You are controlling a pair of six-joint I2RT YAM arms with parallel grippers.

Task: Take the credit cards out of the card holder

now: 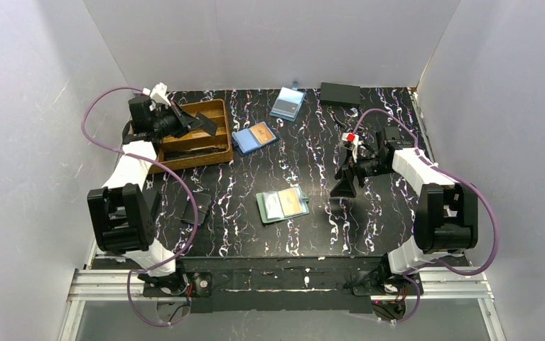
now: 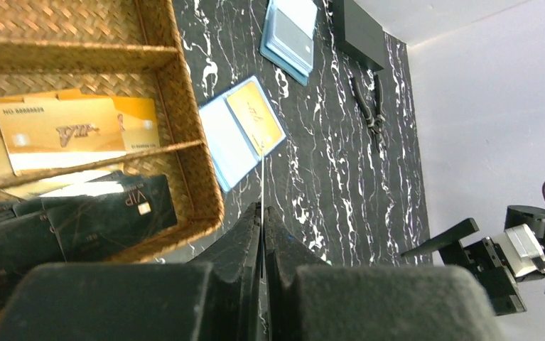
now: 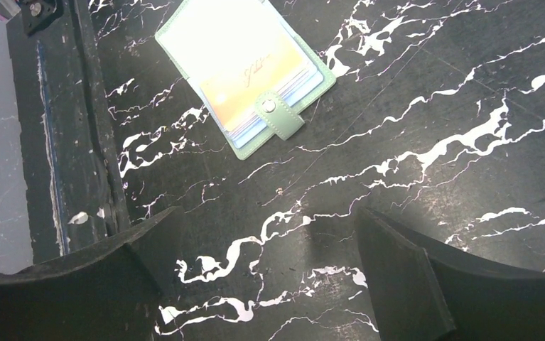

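Note:
My left gripper (image 1: 191, 121) is over the wooden compartment box (image 1: 227, 145), shut on a thin dark card (image 1: 207, 124), seen edge-on in the left wrist view. Gold cards (image 2: 60, 135) and black cards (image 2: 109, 217) lie in the box's compartments. An open green card holder (image 1: 290, 202) (image 3: 255, 85) with cards lies at front centre. A blue holder (image 1: 254, 137) with a gold card lies beside the box, another (image 1: 287, 104) at the back, a black holder (image 1: 197, 208) at front left. My right gripper (image 1: 344, 183) stands open and empty, right of the green holder.
A dark flat block (image 1: 340, 94) sits at the back right, with black pliers-like tools (image 2: 369, 110) in front of it. The right part of the table is mostly clear. Walls bound the table at back and sides.

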